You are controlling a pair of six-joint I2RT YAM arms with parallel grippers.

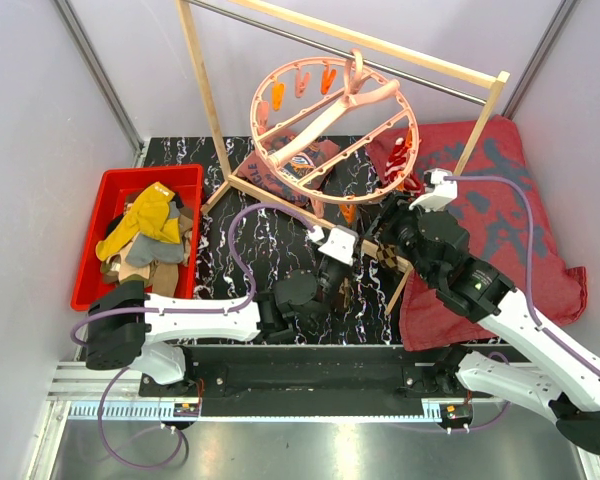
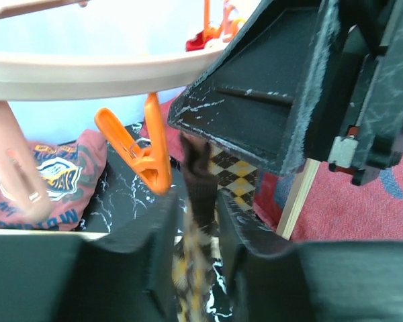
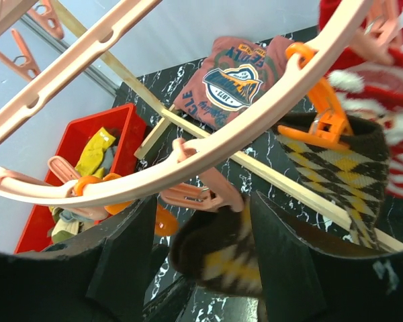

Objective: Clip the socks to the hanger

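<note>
The round pink hanger [image 1: 315, 134] hangs from the wooden frame, clips around its rim. A brown argyle sock hangs from an orange clip [image 3: 326, 124] at the right. In the left wrist view, my left gripper is around a dark patterned sock [image 2: 201, 181], blurred, fingers partly apart; whether it grips is unclear. My right gripper is open just under the rim, with a dark argyle sock [image 3: 218, 261] and a pink clip [image 3: 198, 198] between or behind its fingers. A red striped sock [image 3: 363, 100] hangs further back.
The red bin [image 1: 87, 280] of socks is at the left. A red cloth [image 1: 540, 280] covers the right, and a printed pillow [image 3: 232, 84] lies behind. The frame's base bar [image 3: 282, 180] runs below the hanger.
</note>
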